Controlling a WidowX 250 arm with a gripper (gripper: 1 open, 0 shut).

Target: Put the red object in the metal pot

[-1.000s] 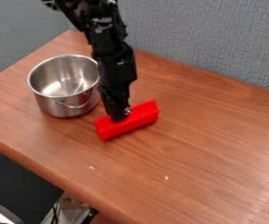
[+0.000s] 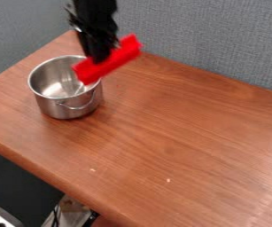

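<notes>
A red block-like object is held aloft, tilted, with its right end higher than its left. My black gripper comes down from the top of the view and is shut on it; the fingertips are partly hidden and blurred. The shiny metal pot stands upright on the table at the left. In the picture, the red object's lower left end overlaps the pot's right rim and opening, while its other end reaches out to the right of the pot.
The wooden table is bare to the right and in front of the pot. Grey walls close off the back and left. At the bottom left, beyond the table edge, some equipment shows.
The gripper has lifted the red object off the table and carried it up and to the left, from right of the pot to its right rim. The pot has stayed put.
</notes>
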